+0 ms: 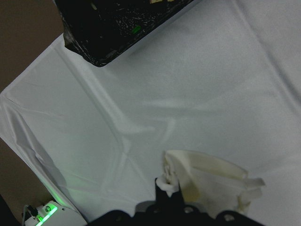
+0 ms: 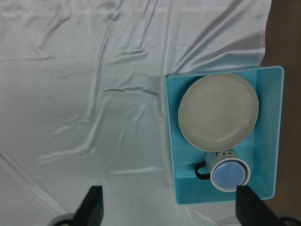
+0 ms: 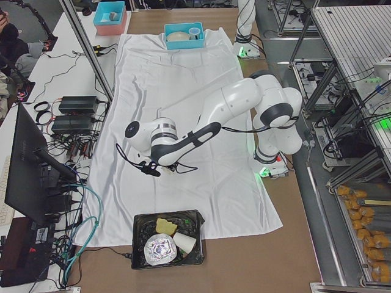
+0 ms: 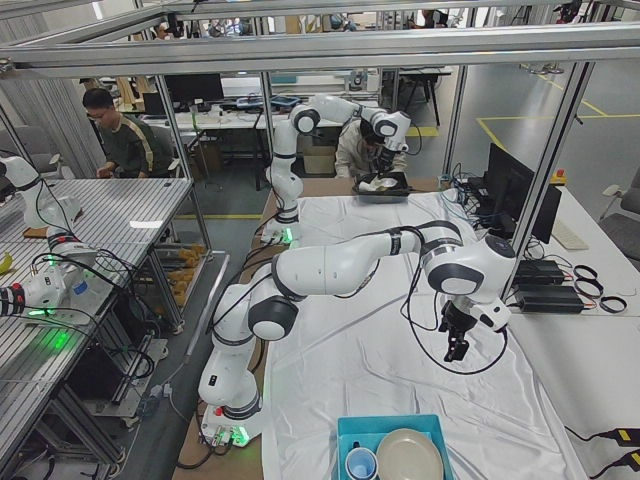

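Note:
In the left wrist view, my left gripper is shut on crumpled cream paper (image 1: pixel 214 181), above the white cloth (image 1: pixel 103 122). The black-lined tray (image 1: pixel 113 33) lies ahead of it; in the camera left view it holds a foil-covered round item (image 3: pixel 160 249), a white paper cup (image 3: pixel 184 243) and a yellow piece (image 3: pixel 165 226). My right gripper (image 4: pixel 457 340) hangs over the cloth, open and empty in the right wrist view, near a turquoise bin (image 2: pixel 270 132) holding a beige plate (image 2: pixel 218 111) and a mug (image 2: pixel 228 175).
A monitor (image 3: pixel 24 165), black boxes (image 3: pixel 73 124) and cables line one side of the cloth. Metal frame posts stand at the edges. The middle of the cloth has free room apart from the arms.

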